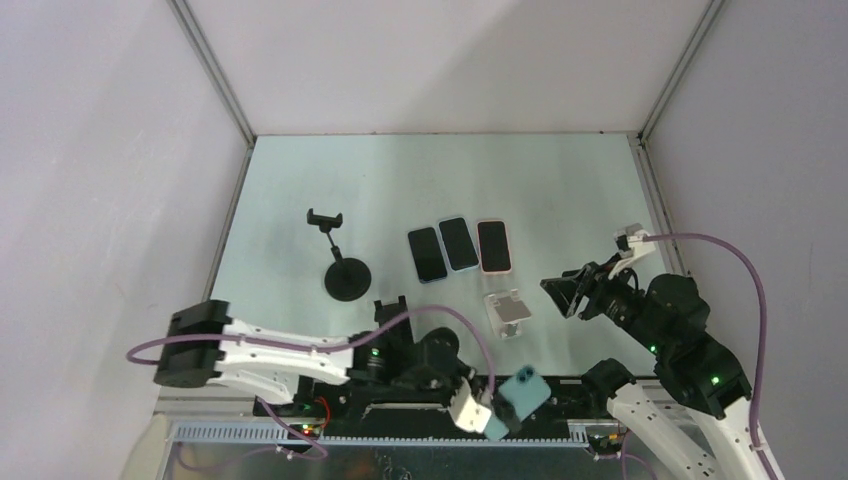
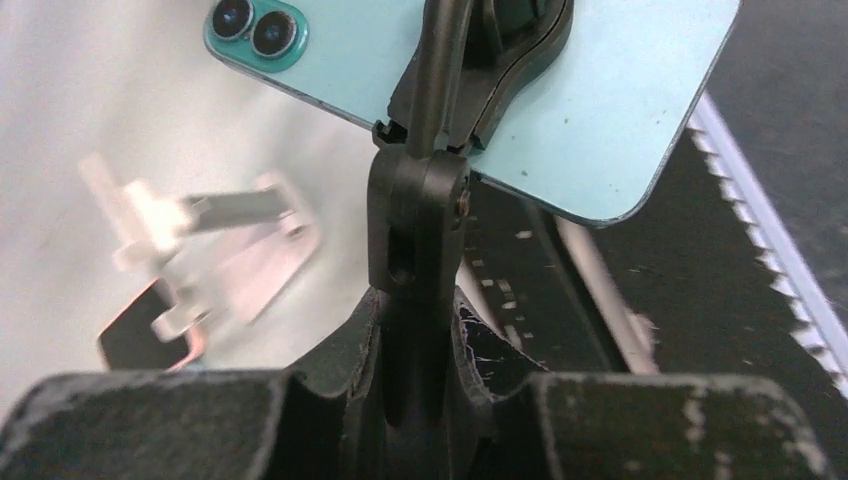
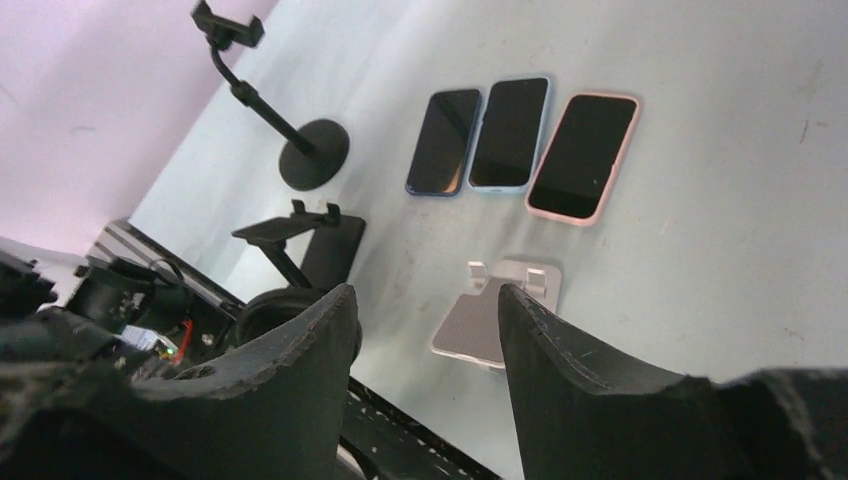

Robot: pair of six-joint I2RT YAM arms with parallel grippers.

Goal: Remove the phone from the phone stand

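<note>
A light teal phone is held in a black phone stand over the table's front edge. My left gripper is shut on the stand's pole, below the holder. The phone's back and cameras face the left wrist camera. My right gripper is part open at the right, nothing between its fingers, above the table near a low clear-grey stand.
Three phones lie mid-table. An empty round-based stand is at the left; a black stand sits near the front. The back and right of the table are otherwise clear.
</note>
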